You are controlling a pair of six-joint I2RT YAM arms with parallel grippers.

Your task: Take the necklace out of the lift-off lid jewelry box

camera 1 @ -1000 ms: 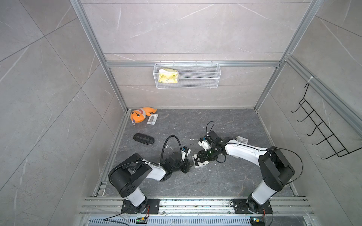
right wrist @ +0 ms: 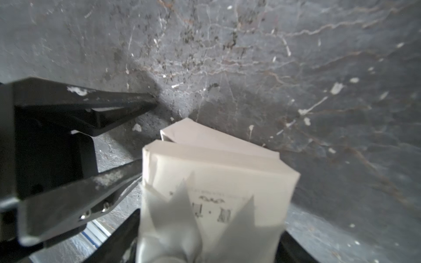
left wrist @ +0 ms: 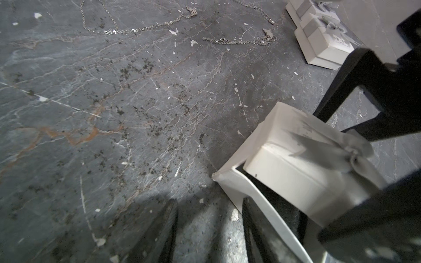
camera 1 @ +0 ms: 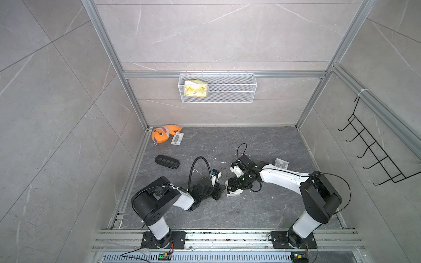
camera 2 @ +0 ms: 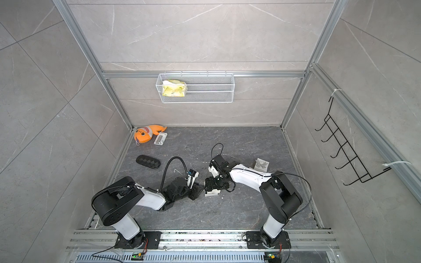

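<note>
The jewelry box's white lid (left wrist: 302,153), with a grey ribbon bow, sits askew on its white base (left wrist: 258,195), leaving a dark gap along one edge. My right gripper has its fingers on both sides of the lid but is not shut on it. My left gripper is open beside the base, one fingertip close to its wall and nothing held. In the left wrist view, one silver necklace (left wrist: 140,29) lies on the table, and another silver chain (left wrist: 236,42) lies nearby. The inside of the base is mostly hidden.
More white bow-topped boxes (left wrist: 324,39) stand at the right. A black oval case (camera 1: 167,161), an orange plush toy (camera 1: 163,133) and a small white device (camera 1: 177,138) lie at the left. The front of the table is free.
The box and my right gripper have shifted slightly, and less of the dark box interior shows. My left gripper has moved a little to the right, toward the box.
</note>
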